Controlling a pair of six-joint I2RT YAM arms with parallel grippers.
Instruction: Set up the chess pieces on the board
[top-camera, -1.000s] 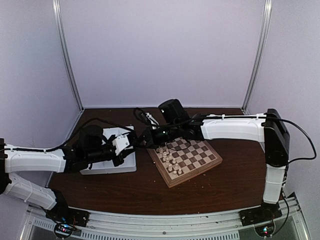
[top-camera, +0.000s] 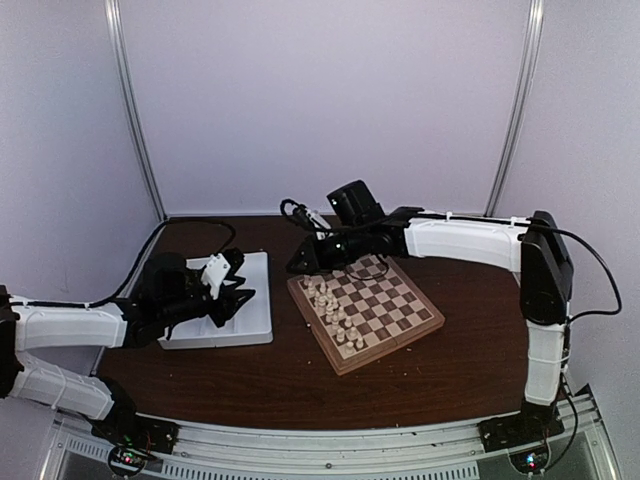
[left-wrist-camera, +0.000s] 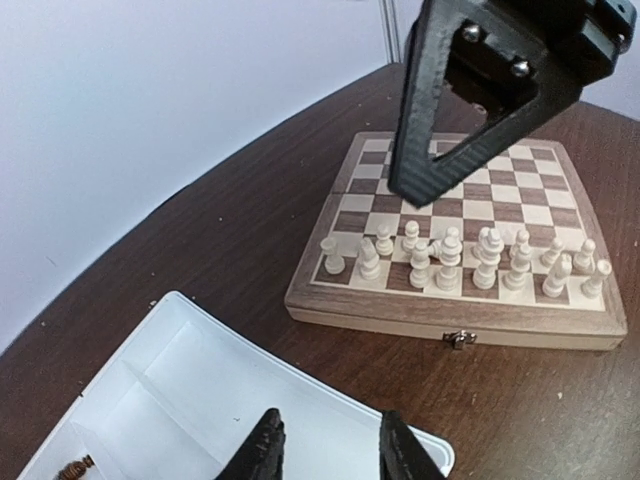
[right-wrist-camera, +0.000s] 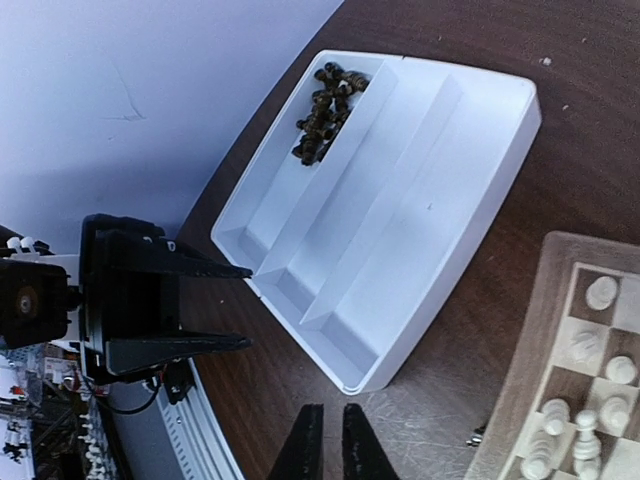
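The chessboard (top-camera: 390, 310) carries white pieces along its left side, seen upright in the left wrist view as two rows (left-wrist-camera: 450, 250). The white tray (top-camera: 220, 335) holds a pile of dark pieces (right-wrist-camera: 325, 120) in one compartment; other compartments show empty. My left gripper is open over the tray with nothing between its fingers. My right gripper hangs above the board's left part near the tray; its fingertips are close together with no piece visible between them.
The dark wooden table (top-camera: 300, 390) is clear in front of tray and board. Pale walls enclose the back and sides.
The two grippers, close together a second ago, have moved apart: my left one back over the tray, my right one toward the back and slightly right.
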